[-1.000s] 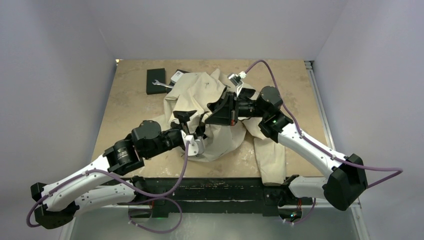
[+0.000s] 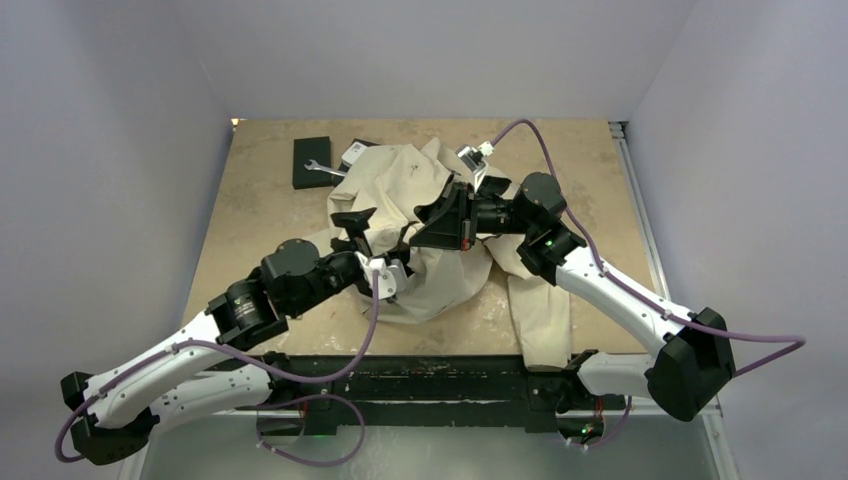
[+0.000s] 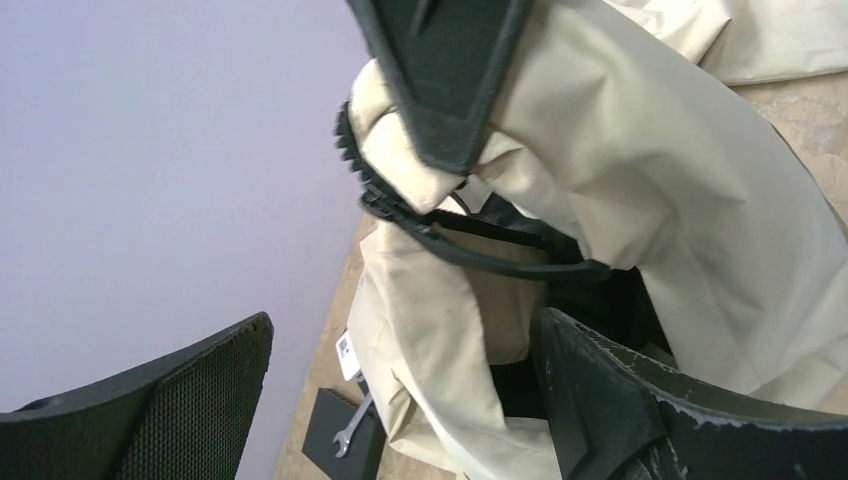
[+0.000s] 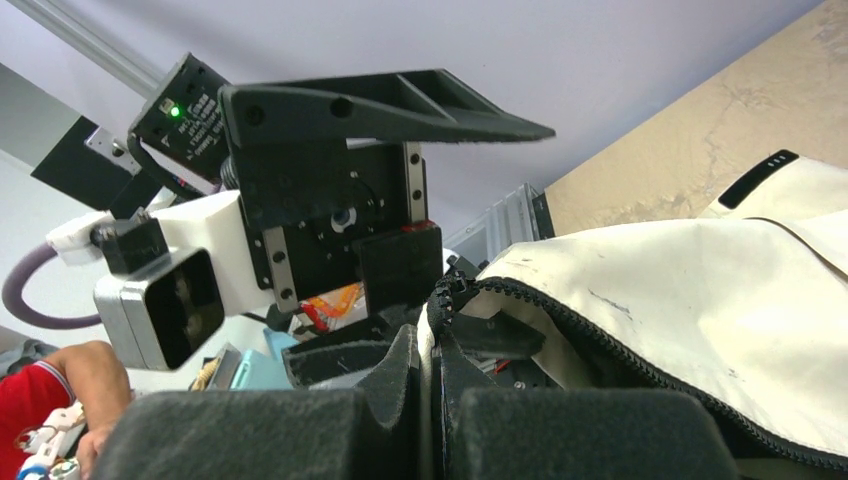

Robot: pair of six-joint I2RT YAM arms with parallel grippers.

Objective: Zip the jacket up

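Observation:
The cream jacket [image 2: 450, 280] lies bunched on the table under both arms. My right gripper is shut on the jacket's zipper edge, a narrow cream strip with black teeth [image 4: 560, 316] that curves away rightward in the right wrist view. In the left wrist view that held end hangs beneath the right finger [image 3: 445, 90], with a black zipper strip [image 3: 510, 265] below it. My left gripper stands open near it, below and to the left in the top view, with nothing clearly between its fingers. Whether a slider is on the held end I cannot tell.
A dark box [image 2: 311, 150] with a wrench [image 2: 325, 169] lies at the back left, beside a small white item [image 2: 355, 152]. The table [image 2: 250, 200] is bare at left and right. Walls stand at the back and sides.
My left gripper has shifted a little in the top view, toward the rear left. My right arm and the jacket look unchanged.

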